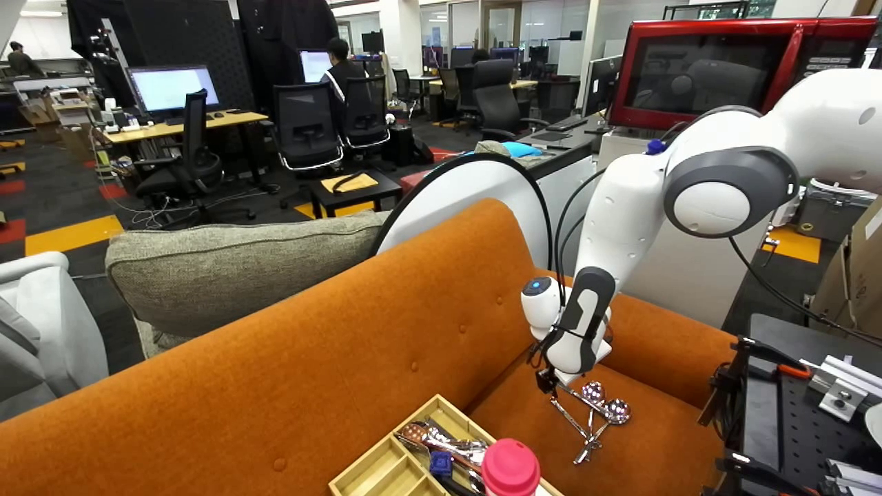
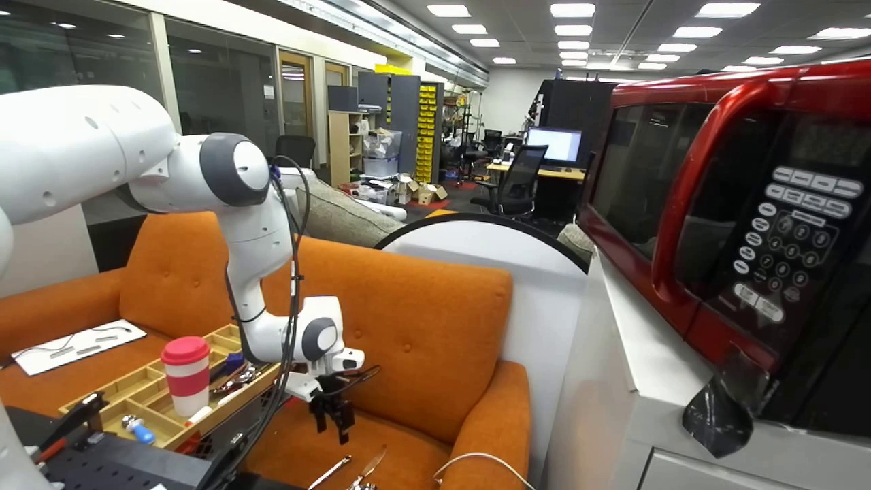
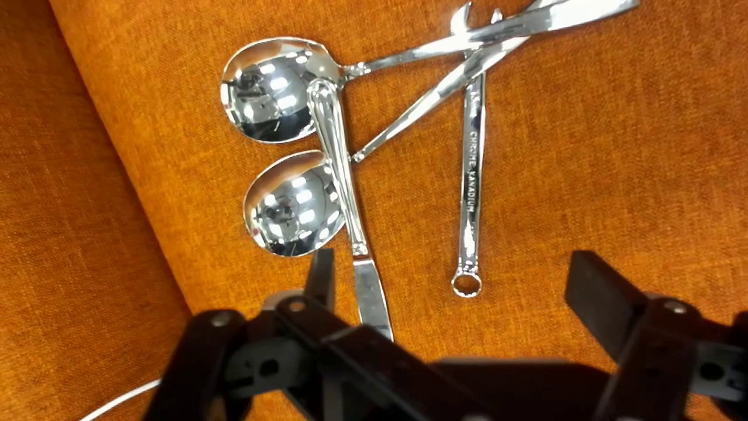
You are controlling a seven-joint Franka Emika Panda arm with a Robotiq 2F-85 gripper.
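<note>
My gripper hangs open above the orange seat, its fingers point(image 3: 606, 302) wide apart with nothing held. Below the gap in the wrist view stands a chrome wrench point(image 3: 471, 175), its ring end nearest me. A silver knife point(image 3: 343, 182) lies across the two ladles at its handle; its blade runs down beside the left finger and is partly hidden by the gripper. One ladle point(image 3: 277, 91) lies at the upper left, the other ladle point(image 3: 291, 210) just below it. Their handles cross over the wrench's upper end.
On the sofa point(image 1: 397, 347), a wooden tray point(image 1: 376, 463) of utensils and a pink-lidded cup point(image 1: 510, 467) stand left of the tools. The sofa back point(image 2: 392, 327) rises close behind my gripper. A white cable point(image 2: 490, 459) crosses the armrest. Bare seat lies right of the wrench.
</note>
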